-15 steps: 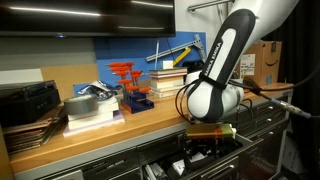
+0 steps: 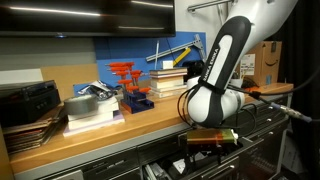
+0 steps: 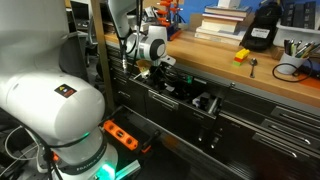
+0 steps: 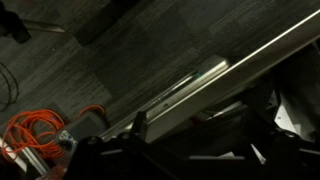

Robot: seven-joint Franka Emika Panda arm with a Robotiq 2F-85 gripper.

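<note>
My gripper hangs over an open drawer, its dark fingers apart at the bottom of the wrist view. The drawer's pale front edge (image 4: 255, 65) crosses that view diagonally, with a metal handle (image 4: 190, 88) on its floor side. Between the fingers lies part of this edge, but nothing is visibly held; contact cannot be made out. In exterior view 1 the gripper (image 2: 208, 150) is low in front of the wooden counter (image 2: 110, 133), close to the drawer. Exterior view 2 shows the drawer front (image 3: 160, 100) below the arm. Much of the drawer's inside is dark or hidden.
An orange cable (image 4: 30, 132) lies on the dark floor at lower left. Along the counter stand a grey roll of tape, red items in a blue holder (image 2: 138, 103) and stacked books (image 2: 167, 80). Floor in front of the drawers is mostly clear.
The upper arm has leaned to the left in exterior view 1, and the wrist has sunk slightly. The counter objects stay in place.
</note>
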